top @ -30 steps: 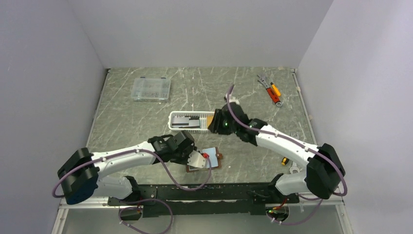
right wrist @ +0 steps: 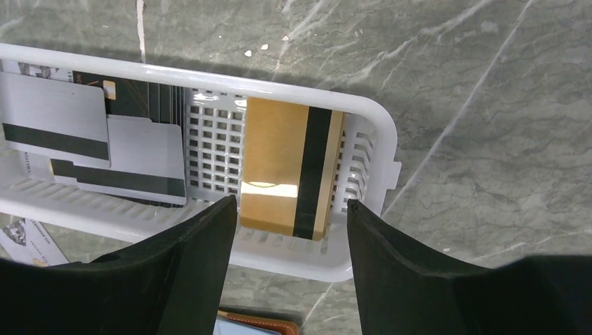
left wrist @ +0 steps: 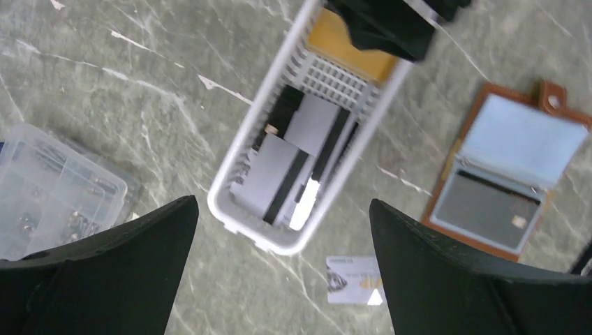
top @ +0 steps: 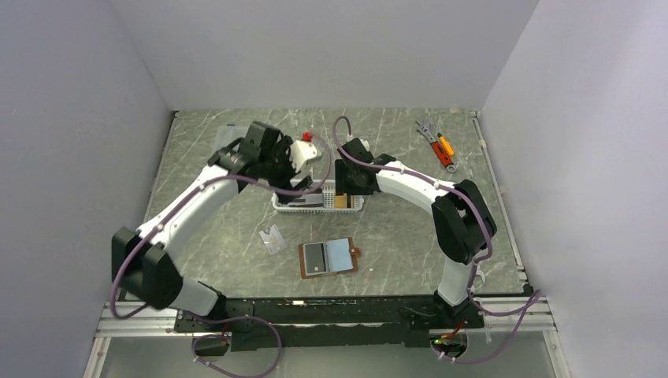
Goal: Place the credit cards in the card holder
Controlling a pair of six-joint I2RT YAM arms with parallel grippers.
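Note:
A white basket (right wrist: 391,150) holds grey cards with black stripes (right wrist: 139,167), some black cards and a gold card stack (right wrist: 274,164). My right gripper is open over the gold stack, nothing between its fingers. My left gripper hangs open above the left part of the basket. The brown card holder (top: 303,260) lies open in front of the basket, with grey and pale blue inner faces. A loose pale card (left wrist: 352,279) lies on the counter left of the holder.
A clear plastic case (left wrist: 56,195) sits at the back left, partly behind my left arm. Pliers (top: 438,151) and a yellow-handled tool (top: 445,144) lie at the back right. The front right and left of the counter are largely clear.
My left arm has risen and moved back from the card holder to over the basket. My right arm has moved back over the basket's right end.

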